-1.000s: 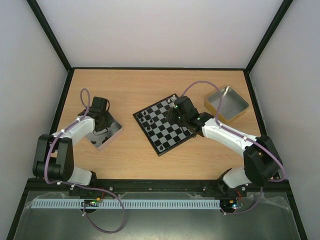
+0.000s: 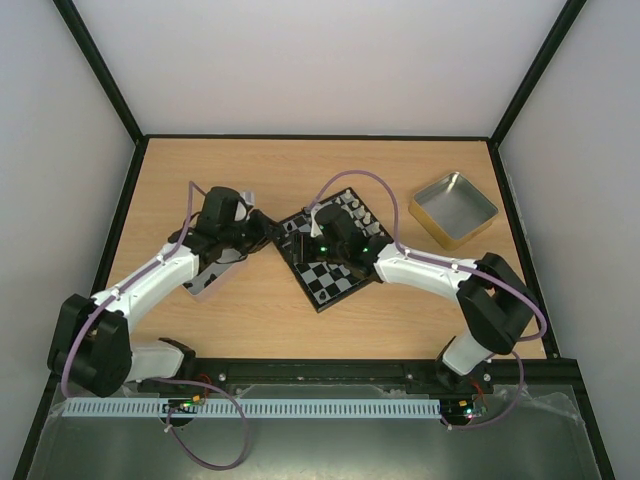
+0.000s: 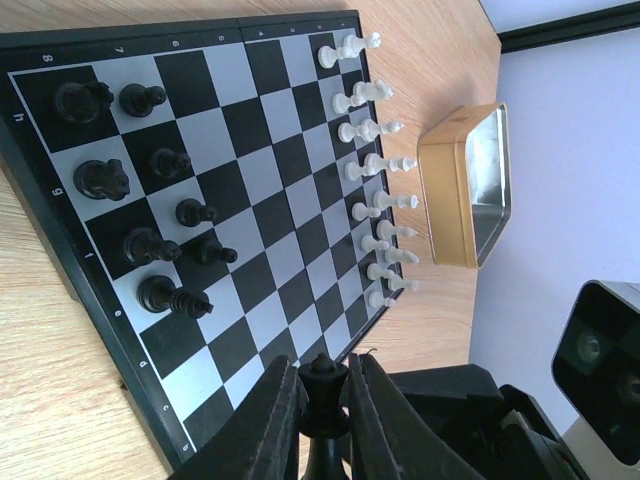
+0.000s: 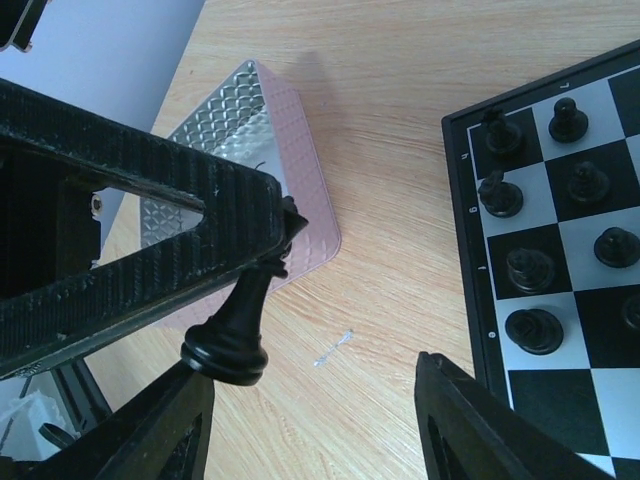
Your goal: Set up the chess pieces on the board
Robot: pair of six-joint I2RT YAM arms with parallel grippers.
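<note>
My left gripper is shut on a black chess piece (image 3: 324,420) above the board's near edge. In the right wrist view that piece (image 4: 236,335) hangs from the left gripper's fingers. My right gripper stands open beside it, its fingers apart, over the table just off the chessboard (image 4: 457,200). The board (image 3: 35,120) carries several black pieces (image 3: 84,101) in the rows along one end and several white pieces (image 3: 362,131) along the opposite end. In the top view both grippers meet over the board's left part, hiding some of it.
A pink-rimmed tray (image 4: 305,190) lies to the left of the board, largely under the left arm in the top view. A gold-sided metal tin (image 2: 432,225) stands at the right. Bare wood surrounds the board at back and front.
My left arm has moved right from the tray to the board, bringing the black piece. My right arm has moved left across the board toward it.
</note>
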